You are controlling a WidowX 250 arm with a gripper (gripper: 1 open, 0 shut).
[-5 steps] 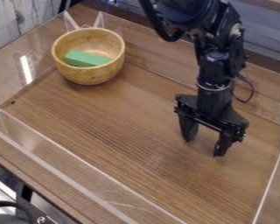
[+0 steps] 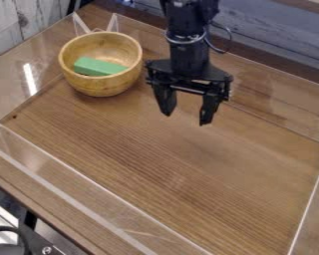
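My black gripper (image 2: 186, 98) hangs over the upper middle of the wooden table, its fingers spread open with nothing seen between them. To its left sits a round tan bowl (image 2: 117, 50) holding a green block (image 2: 99, 66), apart from the gripper.
The table (image 2: 175, 179) is bare across the middle, front and right. A darker grey surface (image 2: 275, 30) runs along the back and top right, and a pale wall is at the top left. A dark cable end (image 2: 9, 241) shows at the bottom left corner.
My gripper has moved left and toward the back, from low on the right to near the bowl. The bowl and green block look unmoved.
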